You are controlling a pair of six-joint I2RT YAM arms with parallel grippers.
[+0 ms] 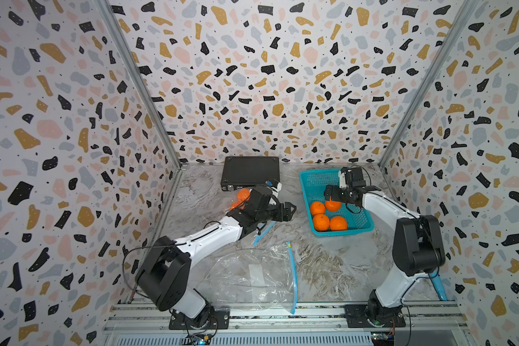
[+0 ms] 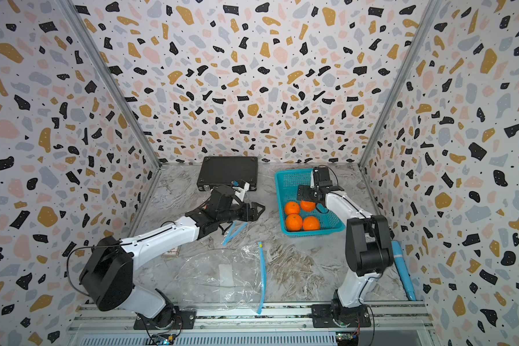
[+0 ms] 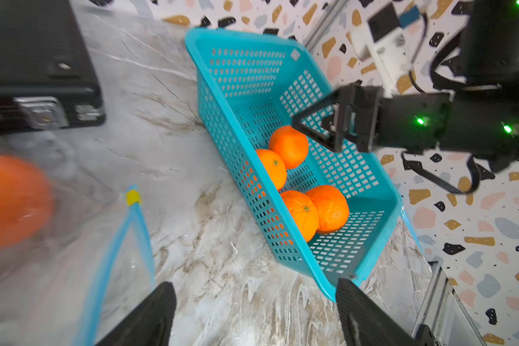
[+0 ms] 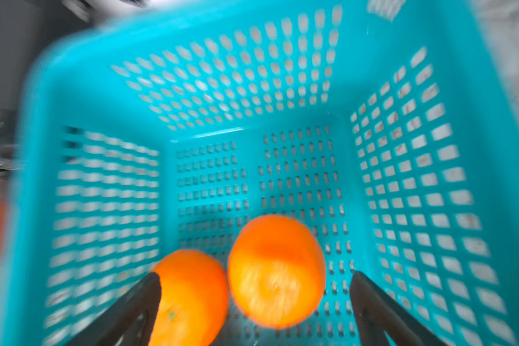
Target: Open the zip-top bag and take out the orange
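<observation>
Several oranges lie in the near and left part of the turquoise basket. Over that basket my right gripper is open, with an orange below and between its fingers but not gripped. My left gripper hangs open and empty above the table, left of the basket. Behind the left arm sit more oranges in a clear bag, partly hidden; one is blurred at the left edge of the left wrist view. An empty-looking clear zip bag with a blue strip lies flat at the front.
A black case stands at the back left. Another blue strip shows under the left arm, and a blue roll rests at the far right. Bare table lies in front of the basket.
</observation>
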